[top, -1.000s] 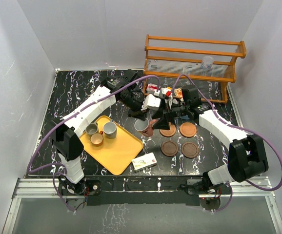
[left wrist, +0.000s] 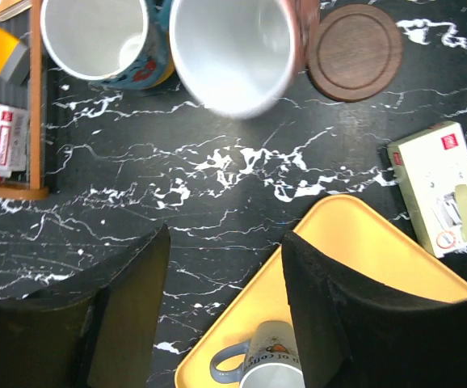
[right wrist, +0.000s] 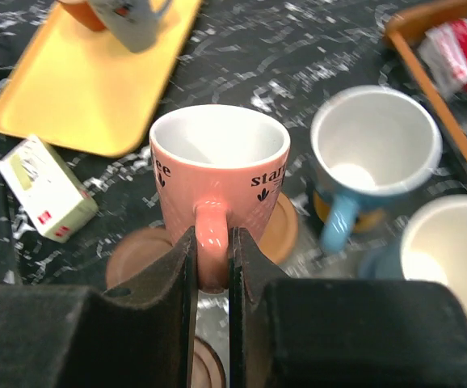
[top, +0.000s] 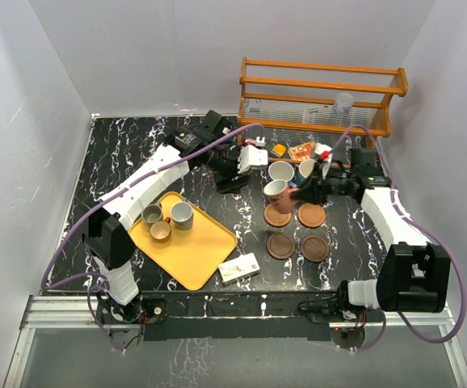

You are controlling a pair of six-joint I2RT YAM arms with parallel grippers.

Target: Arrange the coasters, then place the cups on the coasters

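Observation:
A pink cup [right wrist: 217,174] with dark lettering hangs in the air, its handle pinched in my right gripper, which is shut on it. In the top view this cup [top: 279,194] is tilted over the upper left one of several round brown coasters [top: 311,215]. My left gripper has its fingers apart and nothing between them, above bare dark marble. Two blue cups stand behind the coasters; one blue cup [left wrist: 128,73] shows at the top of the left wrist view.
A yellow tray [top: 187,263] at the left holds several cups. A white box [top: 239,268] lies near the front edge. A wooden rack [top: 314,125] stands at the back. Marble is clear between tray and coasters.
The right arm has swung to the right, carrying the pink cup away from the left gripper to above the coasters. The left arm has barely moved.

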